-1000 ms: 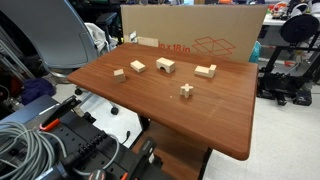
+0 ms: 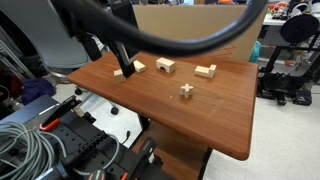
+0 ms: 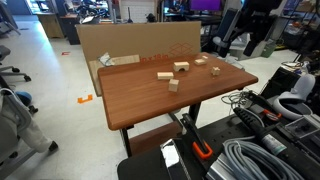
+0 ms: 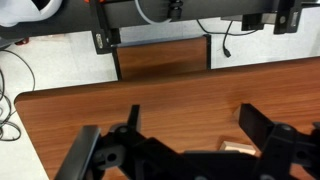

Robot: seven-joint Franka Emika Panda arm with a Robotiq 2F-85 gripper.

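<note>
Several small pale wooden blocks lie spread over the brown table. In exterior view 1 they are a cross-shaped block (image 2: 186, 90), a long block with a raised end (image 2: 205, 71), a notched block (image 2: 166, 66), a flat block (image 2: 138, 66) and a small block (image 2: 120, 72) partly covered by a finger. Above the table's left side hangs my gripper (image 3: 237, 46), its fingers wide apart. From the wrist, the open gripper has only bare table between its fingertips; a pale block (image 4: 238, 147) shows partly behind the right finger.
A cardboard panel (image 3: 140, 40) stands along the back of the table (image 2: 225, 120). Coiled grey cable (image 2: 25, 150) lies by the robot's base. The table's front right area is clear.
My arm has come into exterior view 1 from the upper left, now covering the top of the view and part of the small left block. The blocks have not moved.
</note>
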